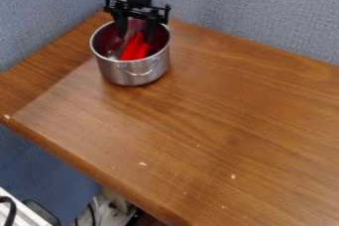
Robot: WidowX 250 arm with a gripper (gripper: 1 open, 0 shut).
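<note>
A steel pot [130,71] with a handle on its front stands at the back left of the wooden table. A bright red object [134,50] lies inside it. My black gripper [137,32] points down over the pot, with its fingers reaching inside the rim at the back. Whether anything is between the fingers is hard to make out, and the lower fingertips are partly hidden.
The wooden table [225,121] is clear to the right and in front of the pot. Grey padded walls stand close behind and at the left. Cables and white hardware sit below the front left edge.
</note>
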